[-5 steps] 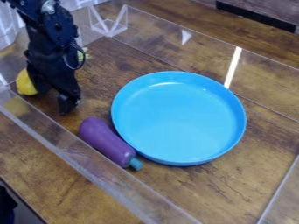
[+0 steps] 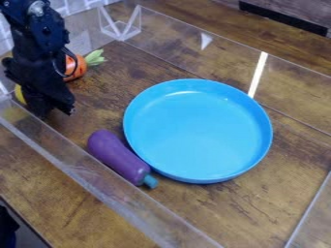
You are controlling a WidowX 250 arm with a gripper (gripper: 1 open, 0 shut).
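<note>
The black gripper is low at the left of the tray, beside a yellow object that it mostly hides. Its fingers appear closed, with nothing visible between them. An orange carrot with green top lies just behind it. A purple eggplant lies toward the front, left of a large light-blue plate.
Clear plastic walls surround the wooden surface, with the near left wall running diagonally past the eggplant. Bare wood is open behind the plate and to its lower right.
The gripper has shifted slightly left and up, now covering more of the yellow object and uncovering more of the carrot. The plate and eggplant are unmoved.
</note>
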